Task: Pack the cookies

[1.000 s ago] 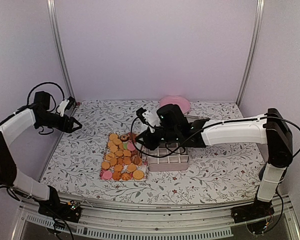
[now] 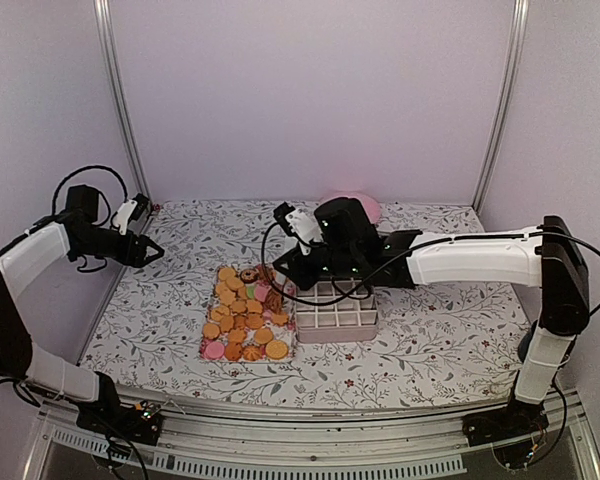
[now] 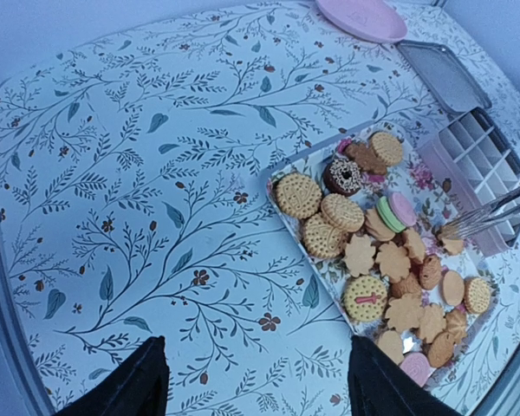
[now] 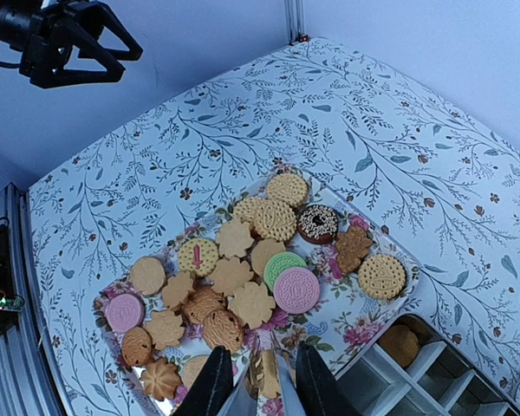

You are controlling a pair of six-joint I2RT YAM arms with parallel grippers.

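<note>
A flowered tray (image 2: 210, 350) holds several cookies: round, flower-shaped, pink, green and a chocolate ring (image 4: 316, 224). Beside its right side stands a pink divided box (image 2: 335, 333); one compartment holds a brown cookie (image 4: 399, 345). My right gripper is over the tray's box-side edge, shut on a metal utensil, which looks like tongs (image 3: 477, 218) and reaches down to a small cookie; whether it grips that cookie is unclear. My left gripper (image 2: 143, 250) hangs open at the far left, away from the tray, with nothing between its fingers.
A pink plate (image 3: 360, 13) and a grey metal tray (image 3: 438, 74) lie behind the box. The table is clear left of the cookie tray and right of the box. Walls close in the sides and back.
The right arm has shifted slightly, staying over the junction of tray and box. The left arm has hardly moved.
</note>
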